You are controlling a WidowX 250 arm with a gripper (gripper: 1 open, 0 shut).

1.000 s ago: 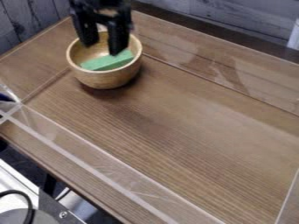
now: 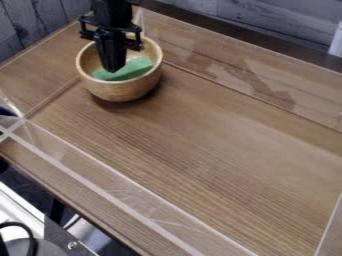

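A wooden bowl [image 2: 123,84] sits near the back left of the wooden table, with a green block [image 2: 128,70] lying inside it. My black gripper [image 2: 112,56] comes down from the top into the back-left part of the bowl, just over or against the green block. Its fingertips are small and dark here, so whether anything is between them is hard to see; it looks shut.
The table is bare to the right and front of the bowl. Clear tape runs along the left and front. A black cable [image 2: 16,229] lies at the lower left, off the table, and a white object stands at the far right edge.
The gripper was blurred higher over the bowl and now is sharp and lower, inside the bowl's back-left. The green block appears little changed.
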